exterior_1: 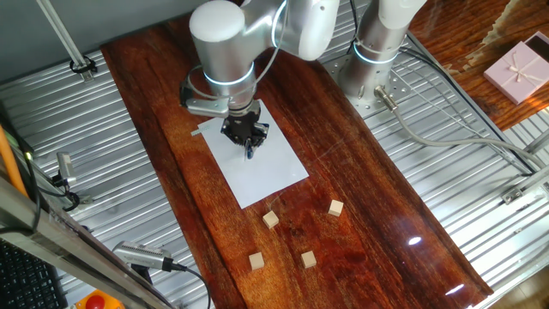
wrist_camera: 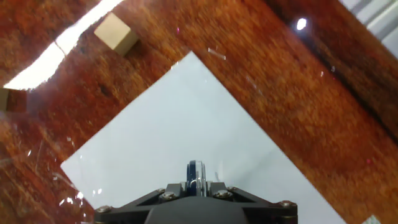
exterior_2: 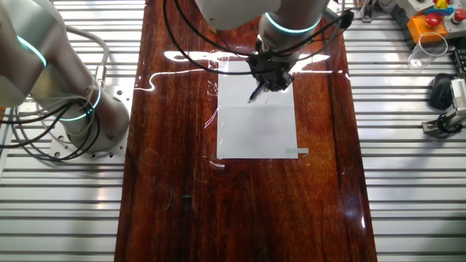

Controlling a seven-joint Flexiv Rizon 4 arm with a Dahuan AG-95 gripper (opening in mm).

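Note:
My gripper (exterior_1: 246, 137) is over the white sheet of paper (exterior_1: 273, 176), which lies flat on the dark wooden table. In the wrist view, the gripper is shut on a slim, dark blue and pale pen-like object (wrist_camera: 192, 175). That pen (exterior_2: 256, 92) slants downward from the fingers in exterior view 2. Whether its tip touches the paper I cannot tell. No clear drawn line shows on the visible paper (exterior_2: 255, 135).
Several small wooden blocks, including one block (exterior_1: 335, 208) and another block (wrist_camera: 115, 33), lie beyond one end of the paper. A small patterned strip (exterior_2: 296, 151) sits at a paper corner. Bare table (exterior_2: 240, 211) stretches out on the strip's side.

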